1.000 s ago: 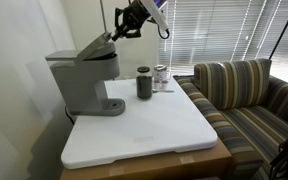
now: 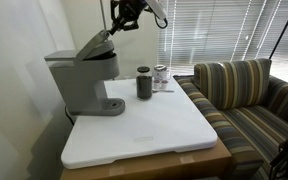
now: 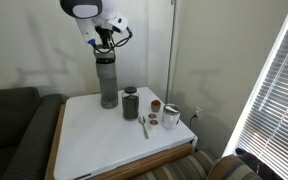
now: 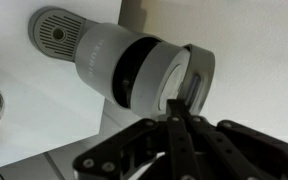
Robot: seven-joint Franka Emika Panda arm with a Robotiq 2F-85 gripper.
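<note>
A grey coffee maker [image 2: 84,85] stands at the back left of the white table, its lid [image 2: 96,45] tilted up. From the wrist view, a dark gap shows between the round body [image 4: 102,55] and the raised lid [image 4: 197,78]. My gripper [image 2: 111,32] is at the lid's upper front edge. The fingers [image 4: 176,110] look shut beside the lid's rim; nothing can be seen between them. Whether they touch the lid, I cannot tell. Exterior view 2 has the gripper [image 3: 105,46] over the top of the machine.
A dark jar [image 2: 144,83] is right of the machine, with a clear jar [image 2: 161,77] behind it. A spoon [image 3: 143,127] and a small red-topped item [image 3: 155,105] lie nearby. The white tabletop [image 2: 144,130] is bare in front. A striped armchair [image 2: 234,90] stands to the right.
The arm has shifted slightly up and toward the left. Its gripper stays close to the raised lid, and the items on the table have not moved.
</note>
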